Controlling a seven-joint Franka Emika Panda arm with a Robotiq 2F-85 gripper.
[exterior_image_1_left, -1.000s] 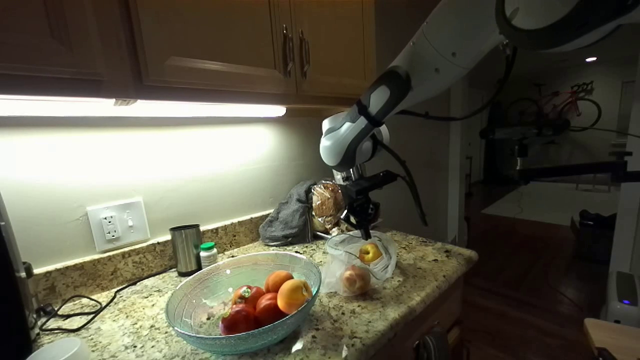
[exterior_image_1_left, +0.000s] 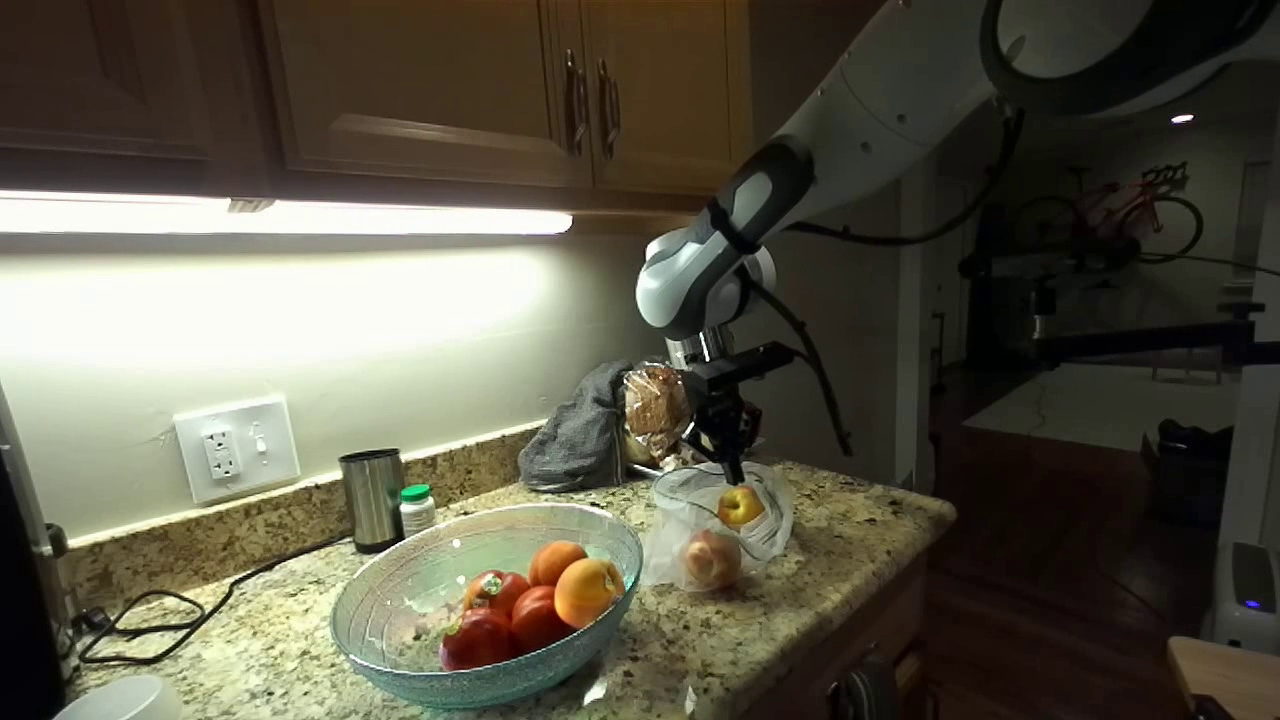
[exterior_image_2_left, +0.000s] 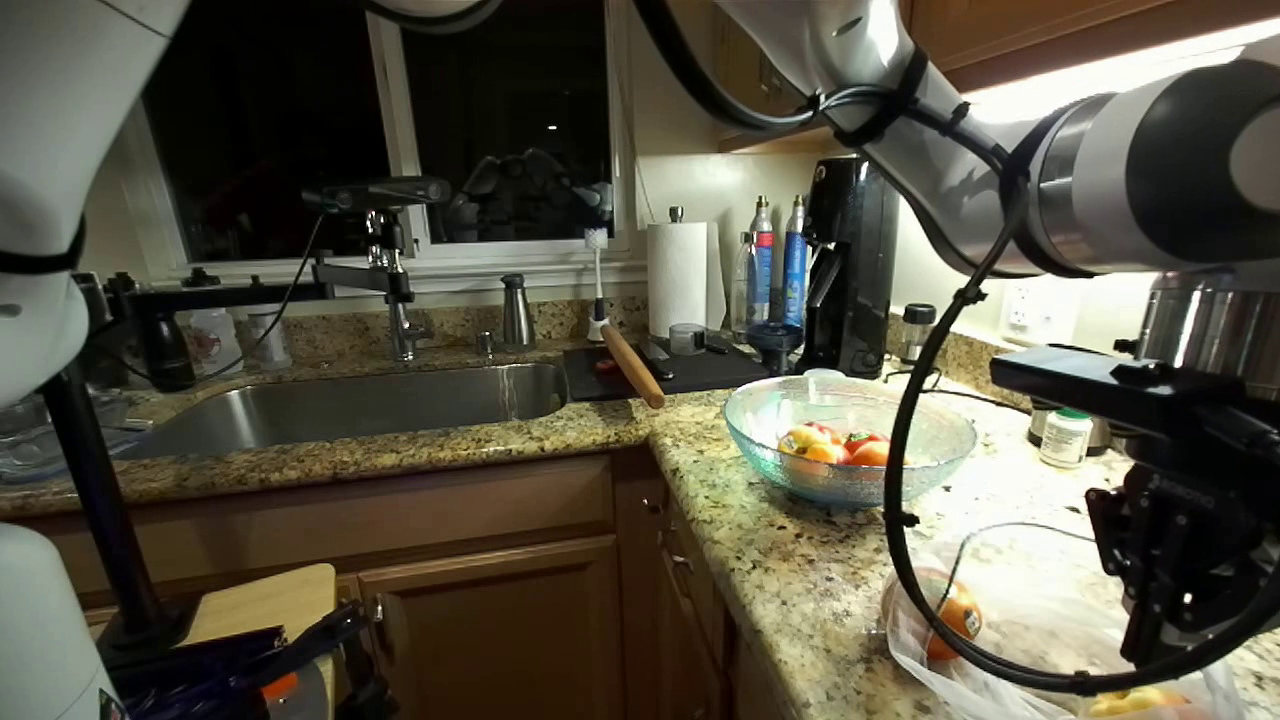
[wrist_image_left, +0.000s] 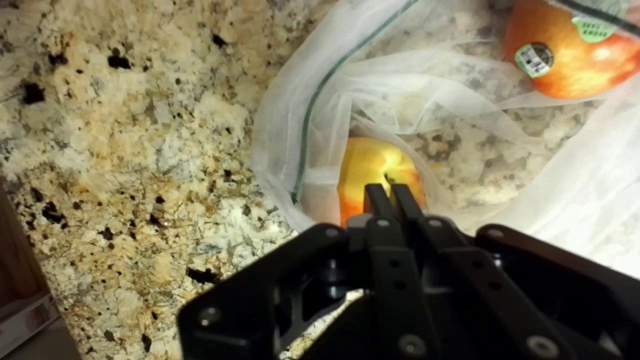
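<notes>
Two apples sit in a clear mesh produce bag (exterior_image_1_left: 774, 480) on the granite counter. The yellow-red apple (wrist_image_left: 379, 159) lies near the bag's open mouth, its stem facing up. The redder apple (wrist_image_left: 576, 51), with stickers, is farther inside, and shows through the mesh in exterior view 1. My gripper points down over the yellow apple, its fingertips right at the stem. The two fingers are nearly together, a narrow slit between them; what is in the slit cannot be made out. The apple's lower part is hidden behind the fingers.
A glass bowl (exterior_image_1_left: 372, 612) of red and orange fruit stands beside the bag. Behind are a grey cloth (exterior_image_1_left: 579, 432), a wrapped loaf (exterior_image_1_left: 655, 406), a steel cup (exterior_image_1_left: 373, 498) and a green-capped bottle (exterior_image_1_left: 416, 512). Bare counter runs to the front edge.
My gripper has come down slightly, nearer the yellow apple. The bag, both apples and the bowl look unmoved.
</notes>
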